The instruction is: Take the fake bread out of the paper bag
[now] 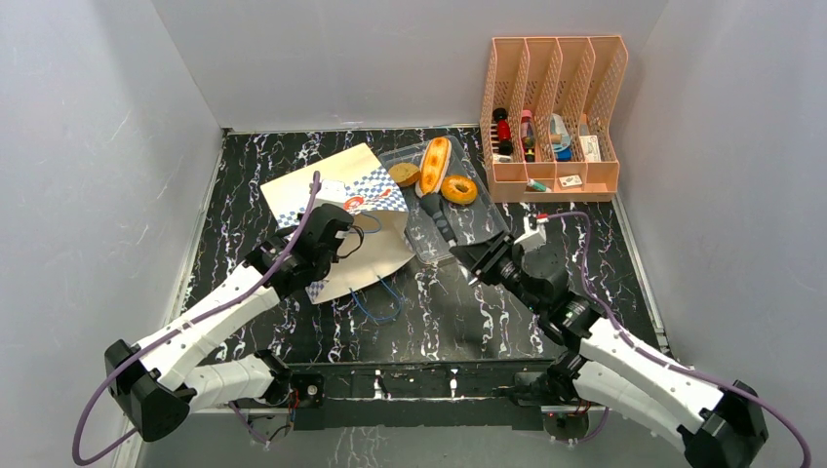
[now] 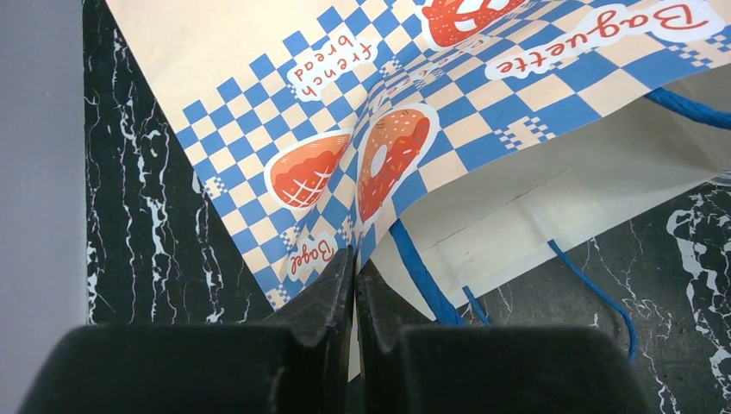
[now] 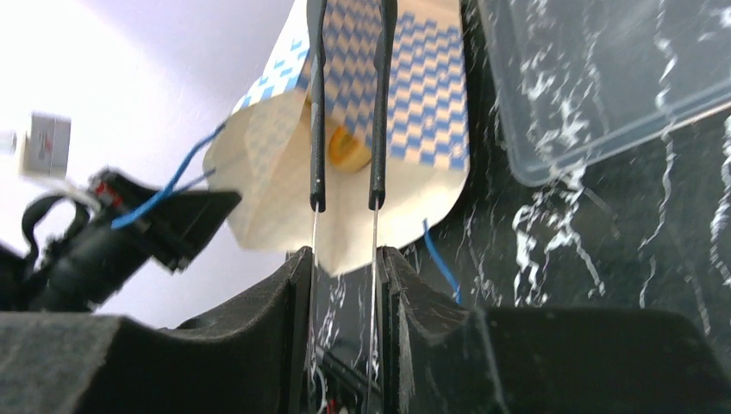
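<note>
The paper bag (image 1: 378, 255) lies with its mouth towards the front. My left gripper is shut on the checkered rim of the bag (image 2: 483, 138), lifting the upper side so the mouth gapes. Black-tipped tongs (image 3: 379, 129) stick out from my right gripper, whose fingers press their two arms from either side, the arms apart. Nothing shows between the tips. A yellow-brown piece of bread (image 3: 349, 151) shows inside the bag, behind the tongs. On the clear tray (image 1: 475, 229) rest a long loaf (image 1: 435, 166), a bagel (image 1: 458, 189) and a brown piece (image 1: 404, 175).
An orange divided rack (image 1: 556, 180) with small items stands at the back right. Blue cord handles (image 1: 375, 317) loop out in front of the bag mouth. The black marbled table is clear at the front and right.
</note>
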